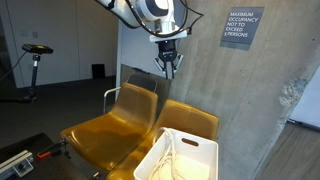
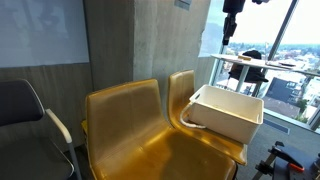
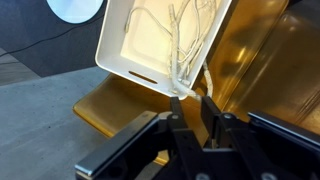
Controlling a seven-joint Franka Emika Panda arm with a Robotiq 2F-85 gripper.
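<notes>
A white bin stands on a tan chair seat, with pale rope inside it and running up over its side. In the wrist view the rope lies in loose strands in the bin, and part of it hangs over the near rim. My gripper is open, high above and behind the bin in exterior view 1, with nothing between its fingers. Exterior view 2 has the gripper well above the bin, while a bit of rope pokes out beside its left end.
Two tan chairs stand in a row, their backrests rising close to the bin. A concrete wall is behind. One dark chair is at the left, and a white table stands by the window. Air around the gripper is clear.
</notes>
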